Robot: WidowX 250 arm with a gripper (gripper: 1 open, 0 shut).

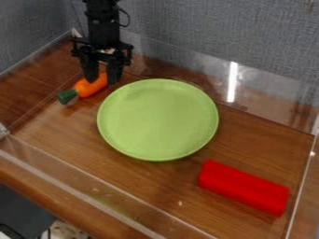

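Note:
My black gripper (103,58) hangs at the top left, open, its fingers just over the upper end of an orange carrot (90,87) with a green top, which lies on the wooden table. Whether the fingertips touch the carrot cannot be told.
A large green plate (159,119) lies in the middle. A red block (244,189) is at the lower right. Grey walls and clear panels border the table (112,182); the lower left of it is bare.

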